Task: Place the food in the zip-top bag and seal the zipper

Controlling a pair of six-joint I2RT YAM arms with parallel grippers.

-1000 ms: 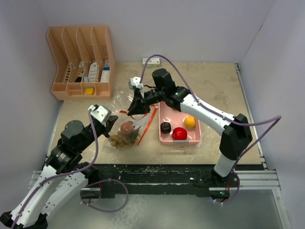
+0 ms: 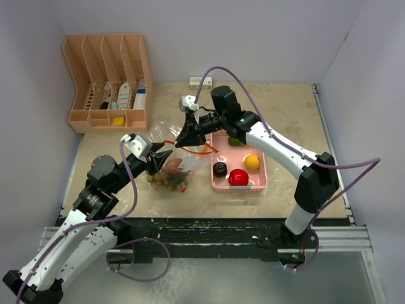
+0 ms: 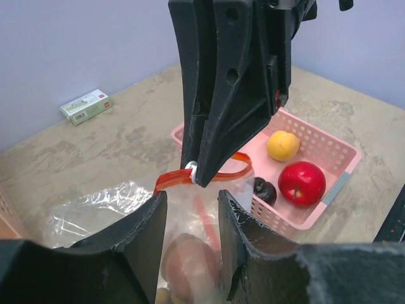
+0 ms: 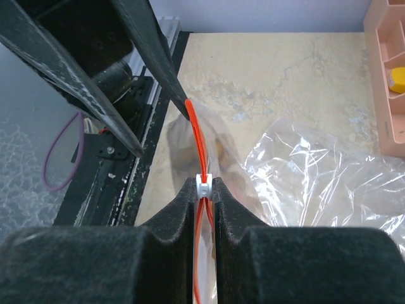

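Note:
The clear bag stands on the table, with a reddish round food item and several small brownish pieces inside. Its orange-red zipper strip bends in a loop near the top. My right gripper is shut on the white zipper slider, with the strip running through it. My left gripper is open in front of the strip. In the right wrist view, one left finger is close to the strip's far end; whether they touch I cannot tell.
A pink basket with a red fruit, a yellow fruit and a dark fruit stands just right of the bag. An orange divided rack is at back left, a small box at the back. Table to the right is clear.
My left gripper has moved right, over the bag's food. The right gripper, shut on the slider, has shifted slightly right. The zipper strip's loop now reaches further right, over the basket's edge.

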